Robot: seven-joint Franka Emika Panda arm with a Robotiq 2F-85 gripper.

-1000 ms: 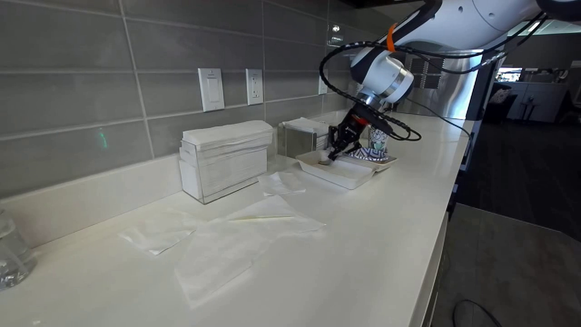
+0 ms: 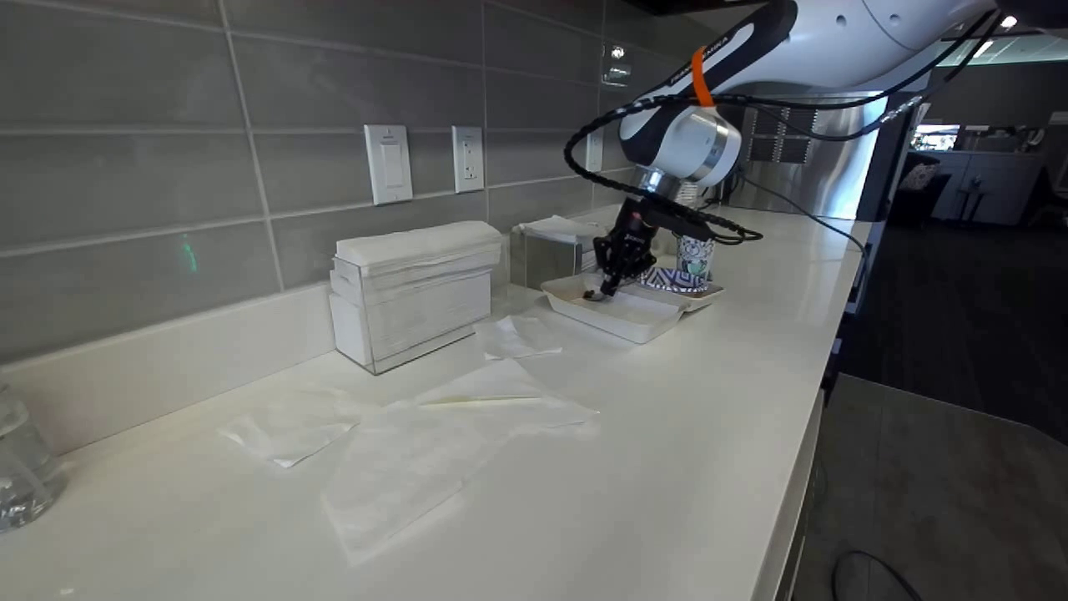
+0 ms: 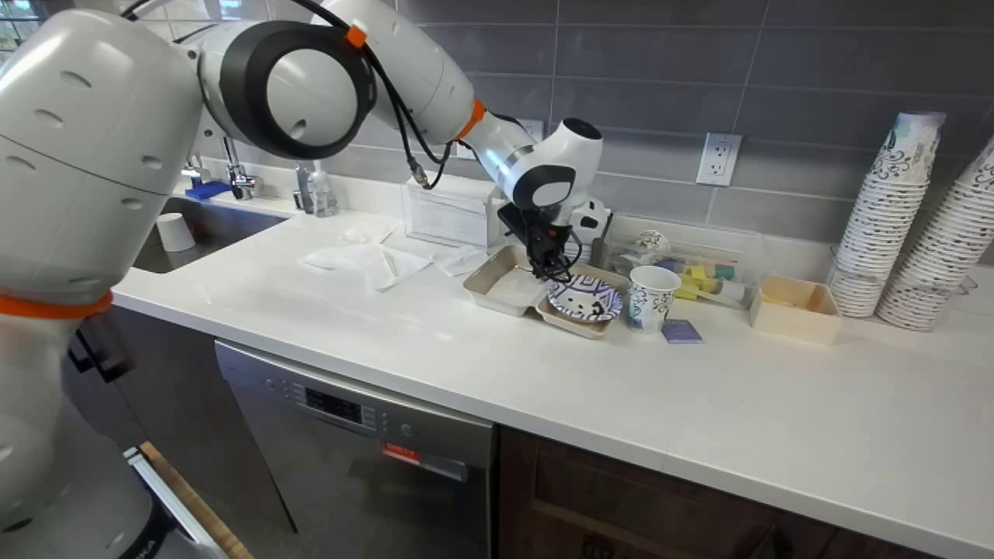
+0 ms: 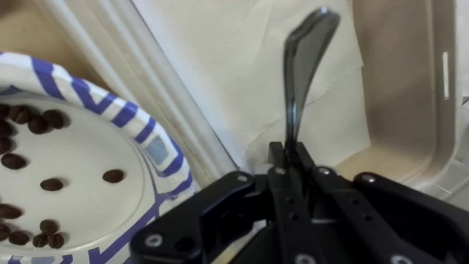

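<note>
Held upward in the wrist view is a shiny metal utensil (image 4: 307, 57), spoon-like and seen nearly edge-on, with my gripper shut on its handle. Beneath it, white paper (image 4: 246, 74) lines one half of a clamshell tray (image 4: 398, 83). A paper plate (image 4: 101, 176) with a blue-and-white patterned rim rests in the other half, several dark coffee beans (image 4: 113, 176) scattered over it. Exterior view 1 has the gripper (image 2: 607, 289) low over the lined half, the utensil's end inside the tray; whether it touches the paper I cannot tell.
Beside the plate stands a patterned paper cup (image 3: 652, 298), with a small purple packet (image 3: 681, 331) close by. Napkin holders (image 2: 415, 290) line the wall, and loose napkins (image 2: 430, 451) lie on the counter. Tall cup stacks (image 3: 881, 214) rise at the right. The counter's front is clear.
In exterior view 1 the arm has shifted slightly left, and the gripper has turned to a steeper angle above the tray. The tray has edged slightly left too.
</note>
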